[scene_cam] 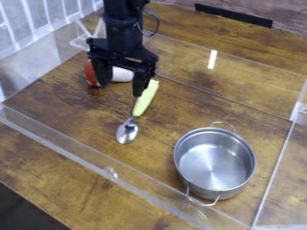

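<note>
My black gripper (124,74) hangs open at the upper middle, above the left end of the items on the table. Behind it at the left lies a red and white object (93,75), partly hidden by the gripper. A pale yellow-green elongated item (146,98) lies just right of the gripper. A silver spoon (127,130) head lies below that item, which is its handle.
A steel pot (214,164) with two handles stands at the lower right. Clear plastic walls (72,149) border the wooden table (60,189). The middle right of the table is free.
</note>
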